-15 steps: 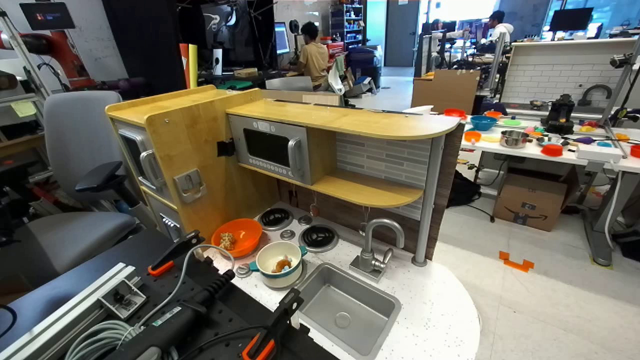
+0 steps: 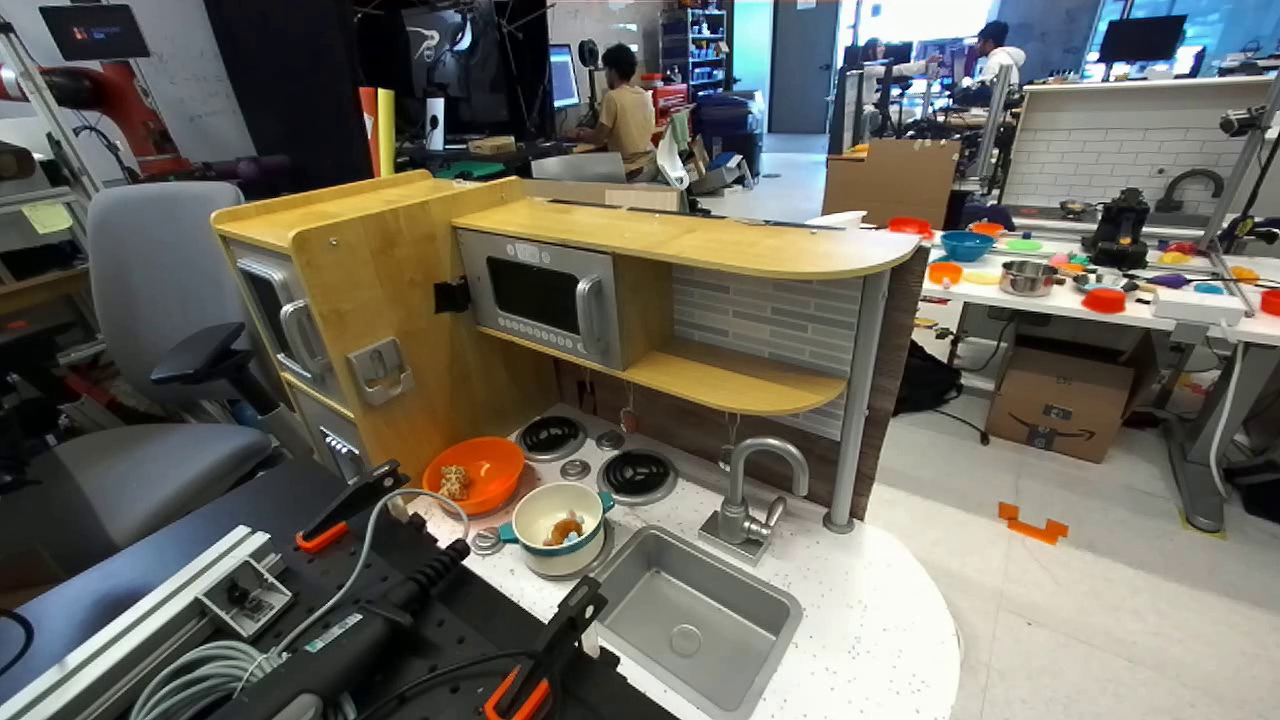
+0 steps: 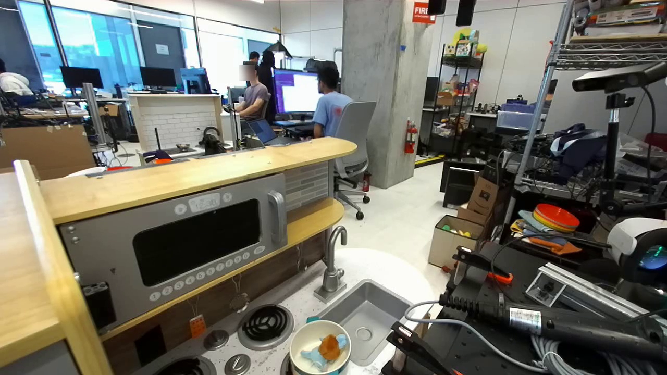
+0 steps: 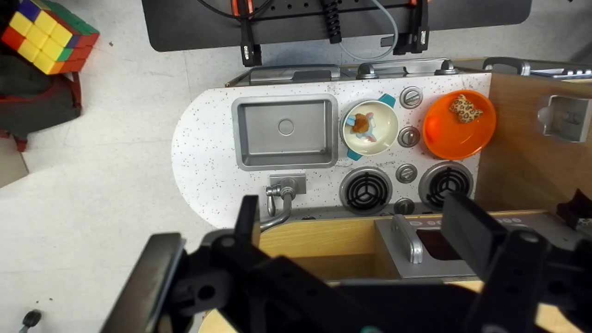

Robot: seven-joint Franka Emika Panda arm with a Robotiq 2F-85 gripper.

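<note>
High above the play kitchen, my gripper stands open in the wrist view, its two fingers wide apart and nothing between them. Exterior view 2 shows it, its fingertips at the top edge. A cream pot [image 4: 383, 145] with teal handles rests on the counter beside the sink. Inside it lies a light blue plush toy [image 4: 367, 132] with a brown part [image 4: 360, 123]. The orange bowl [image 4: 463, 138] sits to the right of the pot in the wrist view, holding a small leopard-print toy [image 4: 465, 108]. In exterior view 1, the pot [image 2: 554, 554] and orange bowl [image 2: 494, 480] stand side by side.
The grey sink [image 4: 286, 145] is empty, with the faucet [image 4: 286, 191] behind it. Two black burners [image 4: 366, 190] are bare. A wooden shelf [image 2: 720, 238] with a toy microwave [image 2: 536, 294] overhangs the counter's back. The rounded counter end [image 2: 882, 624] is clear.
</note>
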